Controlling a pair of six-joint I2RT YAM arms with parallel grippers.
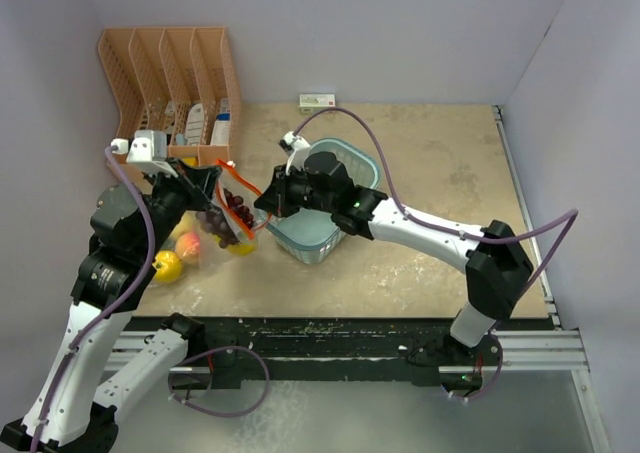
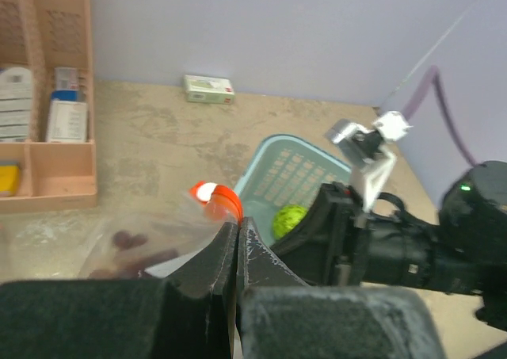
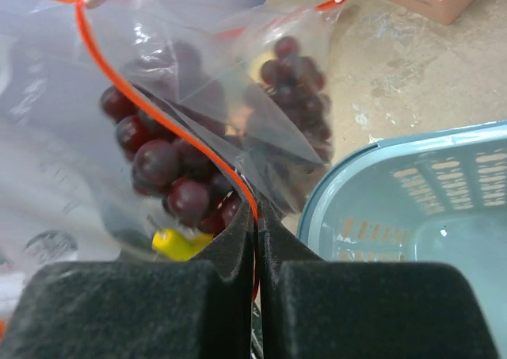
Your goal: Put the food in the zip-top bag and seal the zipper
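Observation:
A clear zip bag [image 1: 235,213] with an orange zipper edge holds dark grapes [image 3: 178,173] and something yellow [image 3: 178,244]. My left gripper is shut on the bag's top corner by the orange zipper [image 2: 218,196]. Opposite it, my right gripper is shut on the orange zipper edge, which runs down between its fingertips. Other fruit, red and yellow [image 1: 167,266], lies left of the bag, partly under the left arm.
A teal basket [image 1: 312,235] with a green ball [image 2: 288,219] stands beside the bag. A peach slotted organiser [image 1: 150,63] and small box [image 1: 316,101] are at the back. The table's right side is clear.

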